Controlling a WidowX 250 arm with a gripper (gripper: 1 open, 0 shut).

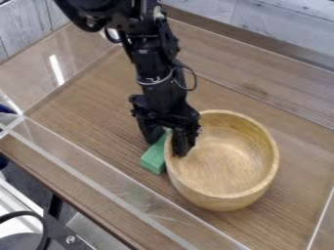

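A black robot arm reaches down from the top of the camera view, its gripper [167, 133] low at the left rim of a wooden bowl [229, 166]. A green block [152, 159] lies on the table just outside the bowl's left side, directly under the gripper. The fingertips are dark and overlap the block and rim, so I cannot tell whether they hold either.
The wooden table [85, 107] is clear to the left and behind. A strip of clear edging runs along the front left, with dark cables and a white object [26, 234] beyond it at the lower left.
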